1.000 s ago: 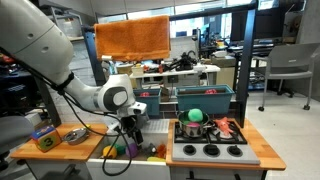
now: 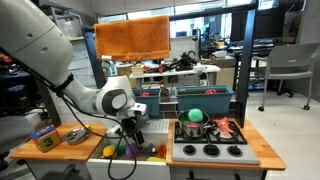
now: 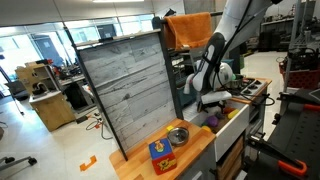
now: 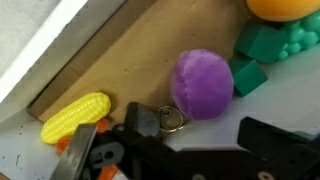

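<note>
In the wrist view my gripper is open, its dark fingers spread apart at the lower edge. A rounded purple object [image 4: 202, 84] lies just beyond the gap, with nothing held. Beside it, to the right, is a green lumpy object [image 4: 262, 46], and an orange round thing [image 4: 284, 5] is cut off at the top. A yellow corn-like piece [image 4: 76, 117] lies at the left. In exterior view 1 the gripper [image 2: 131, 130] points down over an open drawer [image 2: 98, 157] of colourful items.
Right of the drawer stands a stove top [image 2: 210, 151] with a pot and a green round object [image 2: 195, 115]. A metal bowl [image 3: 178, 137] and a colourful box [image 3: 162, 155] stand on the counter. A pale drawer wall [image 4: 45, 45] runs past the gripper.
The arm has stayed in place over the drawer. The stove and counter items look unchanged.
</note>
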